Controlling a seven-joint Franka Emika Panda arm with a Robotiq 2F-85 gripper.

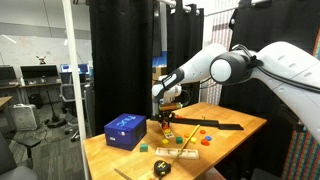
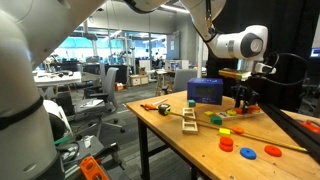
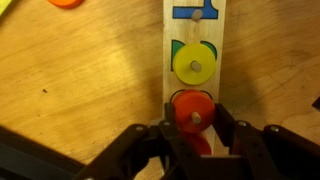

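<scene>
A narrow wooden peg board (image 3: 206, 28) runs up the wrist view, with a yellow disc (image 3: 207, 72) lying round one peg. Nearer to me is a red-orange disc (image 3: 183, 101), and the tip of a peg shows at its centre. My gripper is shut on this disc, one finger at each side. Another red piece lies partly hidden below it, between the fingers. Whether the held disc rests on the board or is slightly raised, I cannot tell. In the first exterior view the gripper (image 1: 166, 114) is low over the table's far part.
A blue box (image 1: 125, 131) stands to the left of the gripper. Several coloured pieces, among them a red disc (image 2: 273, 151), lie scattered on the wooden table (image 2: 205, 155). A long yellow stick (image 1: 178, 155) and a dark flat bar (image 1: 222, 126) also lie there.
</scene>
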